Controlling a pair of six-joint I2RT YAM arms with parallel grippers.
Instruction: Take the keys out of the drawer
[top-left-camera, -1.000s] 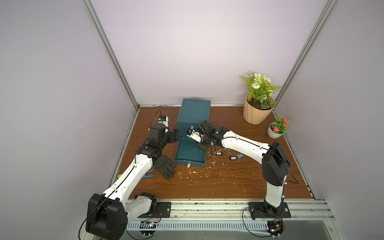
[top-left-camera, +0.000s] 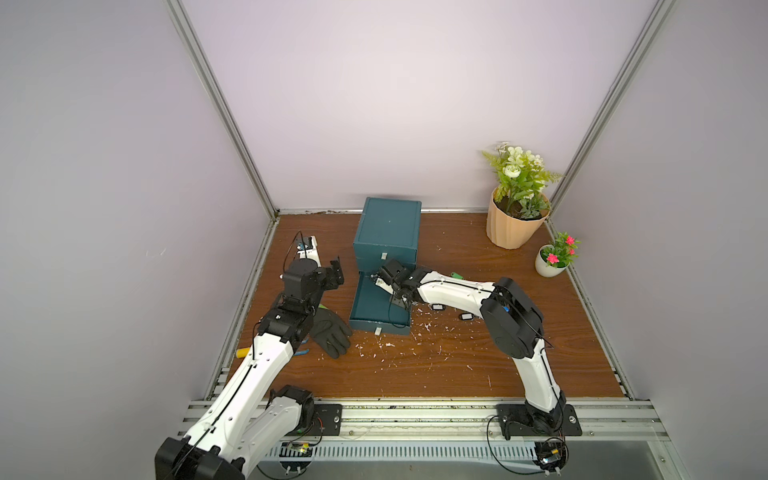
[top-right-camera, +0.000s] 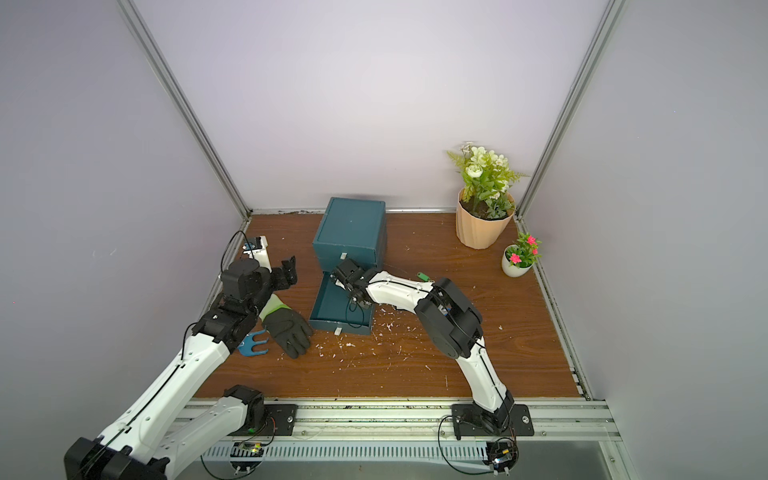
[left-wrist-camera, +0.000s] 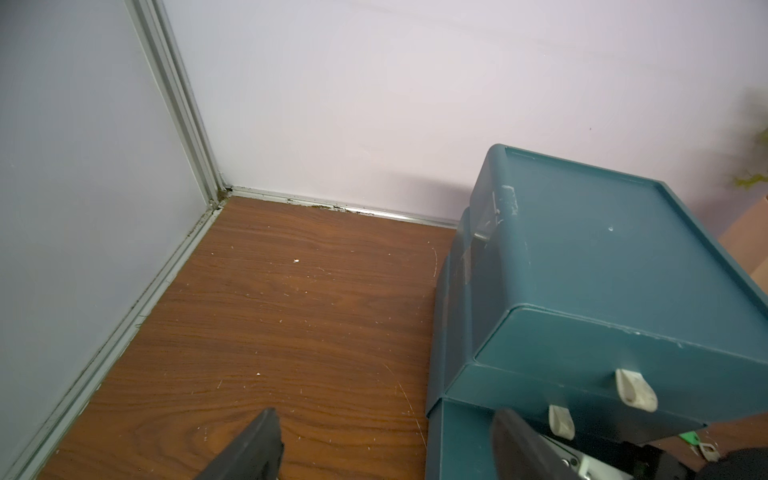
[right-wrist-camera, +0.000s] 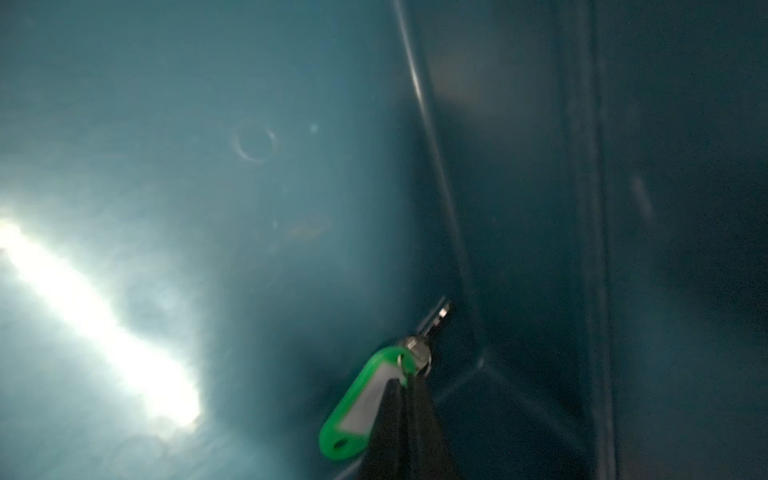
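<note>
A teal drawer cabinet (top-left-camera: 387, 220) has its lower drawer (top-right-camera: 332, 308) pulled out. In the right wrist view a key (right-wrist-camera: 432, 324) with a green-rimmed tag (right-wrist-camera: 348, 416) lies in a corner of the drawer. My right gripper is down inside at the keys, its shut fingertips overlapping the tag; I cannot tell whether anything is between them. My left gripper is open and empty above the table, left of the cabinet.
A large flower pot (top-left-camera: 512, 228) and a small one (top-left-camera: 550, 268) stand at the right. A dark glove (top-right-camera: 289, 332) and blue tool (top-right-camera: 249, 344) lie at left. Small items and white scraps lie right of the drawer. The back left table is clear.
My right arm has moved left and down into the drawer. The left arm has shifted left, away from the drawer.
</note>
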